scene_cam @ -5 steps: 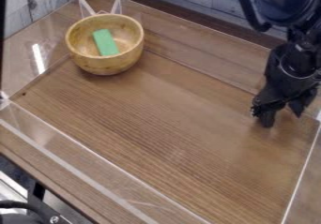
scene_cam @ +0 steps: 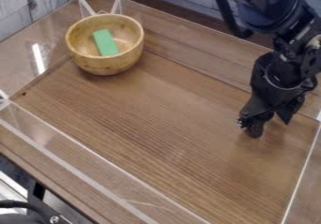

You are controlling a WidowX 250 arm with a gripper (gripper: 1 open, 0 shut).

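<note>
My black gripper (scene_cam: 266, 113) is low over the right side of the wooden table (scene_cam: 150, 143), its fingers open and pointing down toward the front left. I cannot make out anything held between them. A light wooden bowl (scene_cam: 123, 61) sits at the back left, with a green block (scene_cam: 105, 41) inside it. The gripper is well to the right of the bowl, apart from it.
The middle and front of the table are clear. A pale, dark-streaked wall (scene_cam: 25, 22) borders the left edge, and dark cables run near the lower left corner.
The gripper has moved a little leftward and toward the front from its place at the right edge. The bowl and green block have not moved.
</note>
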